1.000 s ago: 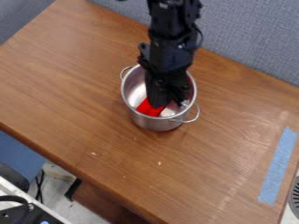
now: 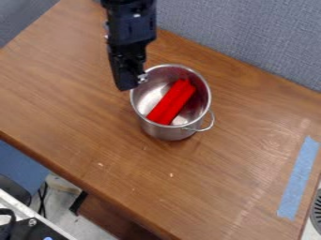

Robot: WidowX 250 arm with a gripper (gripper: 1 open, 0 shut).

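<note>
A silver metal pot (image 2: 189, 131) with wire handles stands on the wooden table, and a red cylindrical object (image 2: 172, 101) lies slanted inside it. My black gripper (image 2: 133, 79) hangs at the pot's upper left, near the rim. It appears shut, with nothing visible between its fingers.
The wooden table (image 2: 75, 103) is clear around the pot. A strip of blue tape (image 2: 298, 178) lies at the right. Grey padded walls border the back, and the table's edge runs along the lower left, with cables beyond it.
My gripper has risen from over the pot's middle and moved left, uncovering the red object, which remains in the pot.
</note>
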